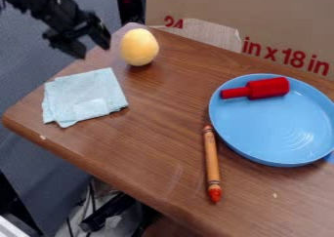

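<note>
My black gripper (92,48) hangs at the upper left, over the grey area beside the table, left of a yellow round object (140,48). It looks open, with nothing visible between its fingers, though it is blurred. A folded light blue cloth (82,98) lies on the left of the wooden table (156,143). A blue plate (271,134) on the right holds a red cylinder with a thin handle (265,88). An orange crayon (212,163) lies left of the plate.
A cardboard box (255,21) stands behind the table. The middle of the table is clear. The table's edge runs along the left and lower left.
</note>
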